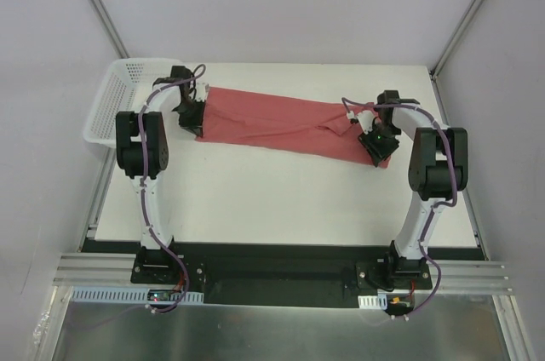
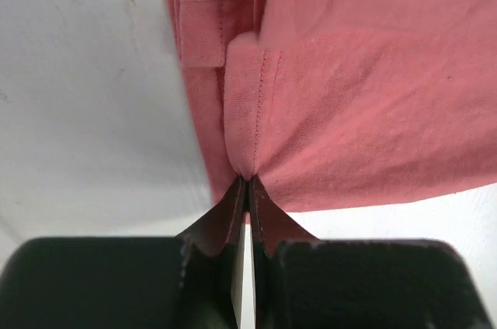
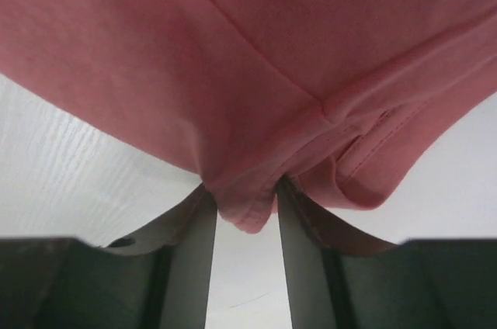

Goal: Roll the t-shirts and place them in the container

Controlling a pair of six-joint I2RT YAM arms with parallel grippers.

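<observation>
The red t-shirt (image 1: 264,123) lies across the table as a long folded band, tilted slightly down to the right. At its left end, my left gripper is shut with its tips on the near corner; a bit of the shirt's edge (image 2: 245,154) bunches up against them. My right gripper is at the near right corner, its fingers part open with a bunched fold of the shirt (image 3: 247,203) between them. Whether both fingers press on that fold is not clear. A loose flap of fabric (image 2: 357,3) rises over the left end.
A white basket (image 1: 109,110) stands at the table's left edge, beside the left arm. The white tabletop (image 1: 272,199) in front of the shirt is bare, and a bare strip runs behind it.
</observation>
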